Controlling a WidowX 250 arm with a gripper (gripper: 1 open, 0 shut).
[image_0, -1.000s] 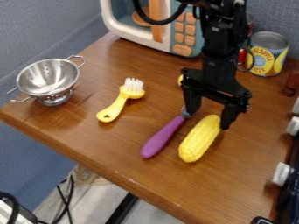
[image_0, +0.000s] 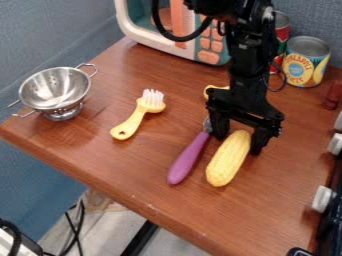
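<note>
My black gripper (image_0: 241, 128) is low over the wooden table, at the top end of a purple-handled utensil (image_0: 186, 162), whose head it partly hides. A yellow corn cob (image_0: 227, 160) lies just below the gripper, its top end between the fingers. The fingers are open, and do not hold anything. A yellow brush (image_0: 134, 118) with white bristles lies to the left.
A steel colander (image_0: 56, 90) sits at the table's left. A toy microwave (image_0: 171, 35) stands at the back, cans (image_0: 305, 62) at the back right, and a black appliance (image_0: 329, 210) at the right edge. The table's front left (image_0: 120, 165) is clear.
The gripper has shifted slightly down in the picture. The purple utensil has moved slightly, its lower end now a little right and lower. The corn has barely moved.
</note>
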